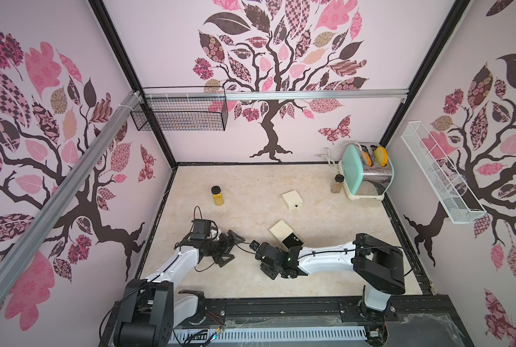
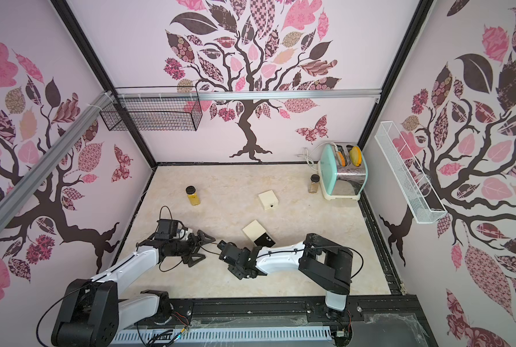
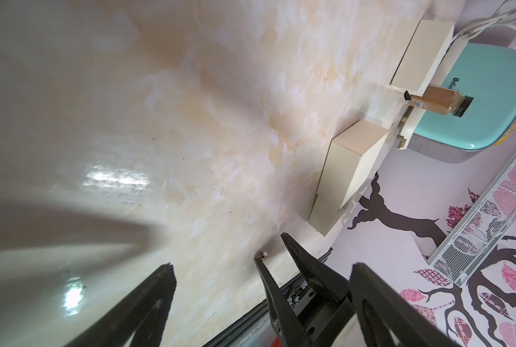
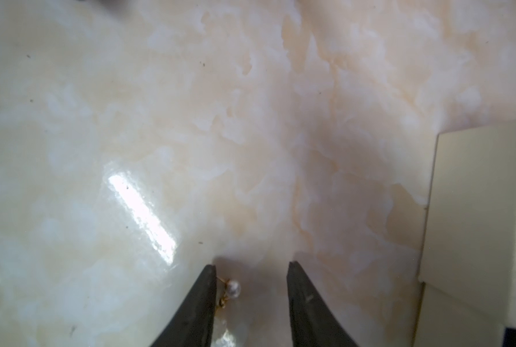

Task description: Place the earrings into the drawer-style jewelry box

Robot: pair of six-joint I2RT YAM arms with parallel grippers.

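A small pearl earring with gold fitting lies on the table between the fingertips of my right gripper, which is open and low over it; the left wrist view also shows the earring (image 3: 262, 255) beside those fingers. A cream jewelry box (image 1: 281, 229) with a dark open drawer part stands just behind the right gripper, and to its right in the right wrist view (image 4: 474, 202). A second cream box (image 1: 291, 199) stands farther back. My left gripper (image 1: 230, 248) is open at the left front, with nothing visible between its fingers.
A black-lidded yellow jar (image 1: 217, 196) stands back left. A brown jar (image 1: 337, 184) and a mint toaster (image 1: 362, 173) stand back right. Wire baskets hang on the walls. The middle rear of the table is mostly clear.
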